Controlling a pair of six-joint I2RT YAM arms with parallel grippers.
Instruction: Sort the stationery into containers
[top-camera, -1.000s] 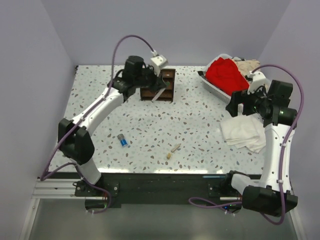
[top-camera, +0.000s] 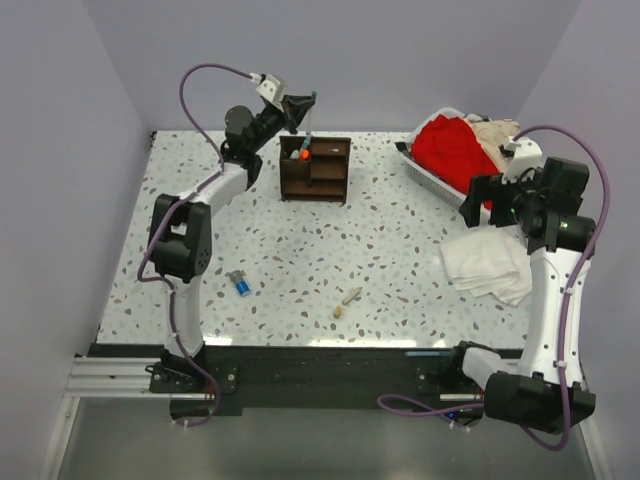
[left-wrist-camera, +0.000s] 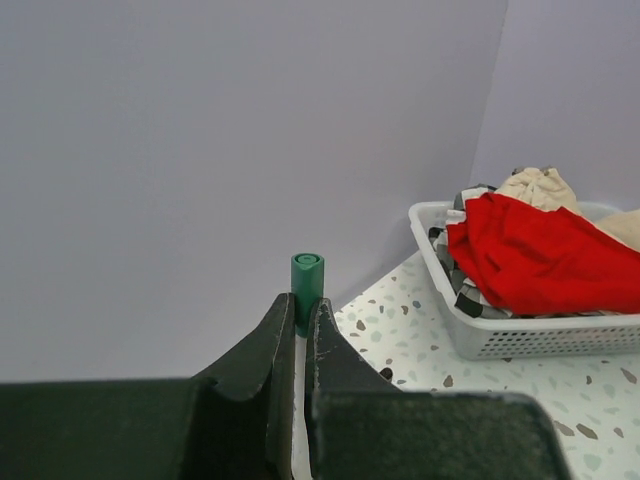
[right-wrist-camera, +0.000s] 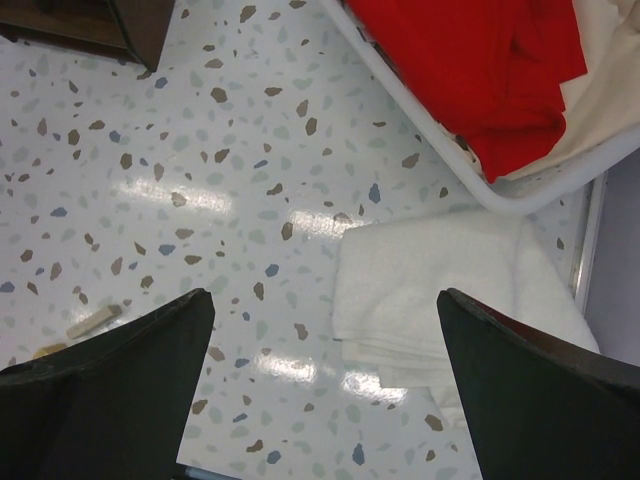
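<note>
A whitish marker with a dark green end (left-wrist-camera: 308, 278) is pinched in my left gripper, whose fingers are closed around it. In the top view that gripper (top-camera: 308, 108) is above the left compartment of the brown organizer (top-camera: 328, 195), and the marker stands about upright; how deep its lower end reaches is unclear. An orange-ended item (top-camera: 304, 154) and a teal one are in that left compartment. On the table lie a blue-and-grey item (top-camera: 239, 282), a small pale stick (top-camera: 351, 295) and a yellowish piece (top-camera: 338, 312). My right gripper stays open and empty at the right.
A white basket (top-camera: 437, 184) with red and beige cloth fills the back right. A folded white towel (top-camera: 485, 262) lies in front of it, below my right gripper. The speckled table (top-camera: 290, 250) is bare through its middle. A wall rises behind the organizer.
My left gripper has moved back and left with the marker, from in front of the organizer to over its left compartment. The marker has turned from slanted to nearly upright. The right arm moved slightly.
</note>
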